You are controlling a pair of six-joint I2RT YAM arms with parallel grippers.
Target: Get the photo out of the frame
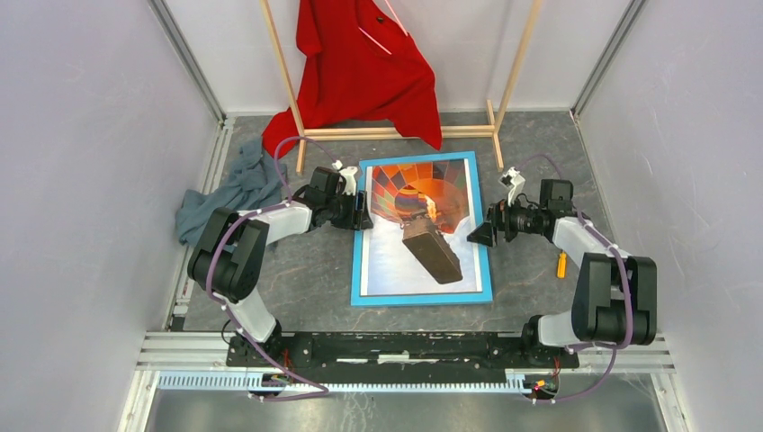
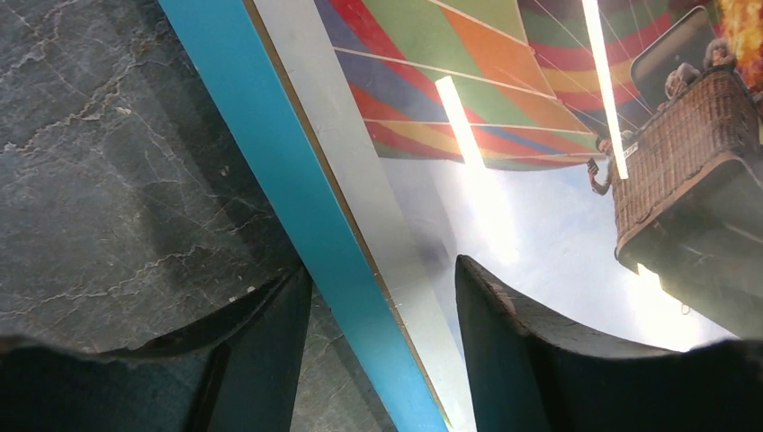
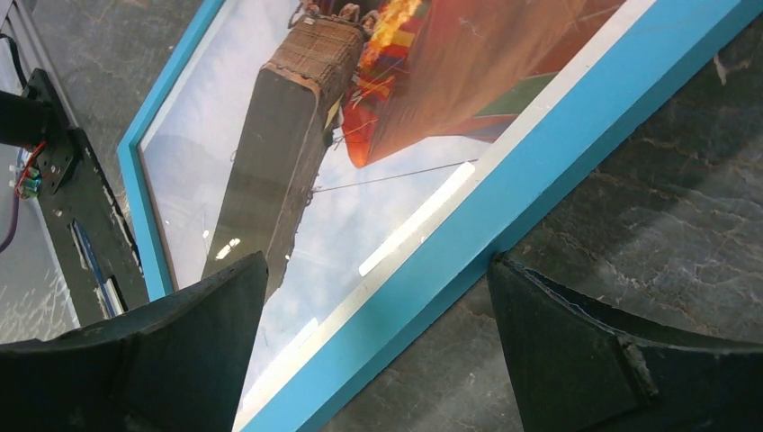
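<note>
A blue frame (image 1: pixel 421 300) with a hot-air-balloon photo (image 1: pixel 423 198) is tilted over the grey floor, its right side raised a little. My left gripper (image 1: pixel 363 211) is at its left edge; in the left wrist view its fingers (image 2: pixel 252 351) stand apart over the frame's blue-and-white border (image 2: pixel 333 234), one outside, one over the photo side. My right gripper (image 1: pixel 486 225) is at the right edge, open, one fingertip against the outer side of the blue border (image 3: pixel 576 135), the other above the photo.
A wooden rack (image 1: pixel 396 131) with a red garment (image 1: pixel 360 72) stands behind. A blue-grey cloth (image 1: pixel 225 202) lies at left, a yellow-handled tool (image 1: pixel 561 265) at right.
</note>
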